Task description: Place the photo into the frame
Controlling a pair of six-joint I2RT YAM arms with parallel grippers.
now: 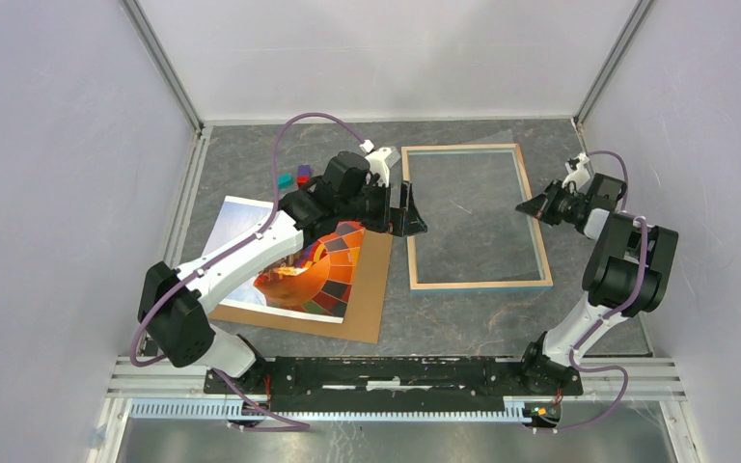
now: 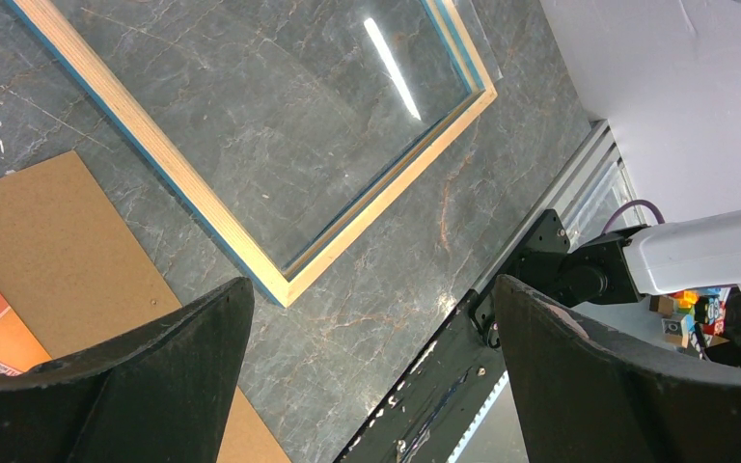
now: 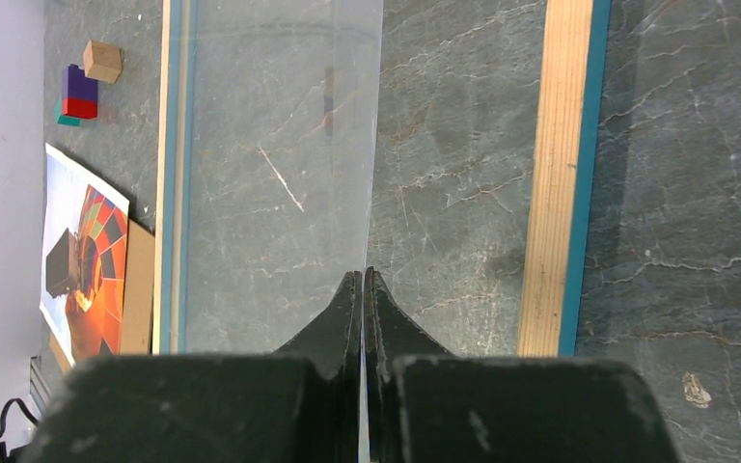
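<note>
The wooden frame [image 1: 478, 285] with a blue underside lies flat on the grey table. A clear sheet shows across its opening, and one corner reaches past the frame's side in the left wrist view. The sheet's edge runs between the fingertips of my right gripper, which is shut on it above the frame's right side. My left gripper stands open and empty over the frame's left side. A balloon photo [image 1: 336, 280] lies on the brown backing board [image 1: 371, 289] to the left, partly hidden by the left arm.
Several small coloured blocks [image 3: 79, 95] and a wooden block [image 3: 103, 61] sit behind the photo. Bare table lies in front of the frame. White walls [image 1: 695, 145] close in the sides and back.
</note>
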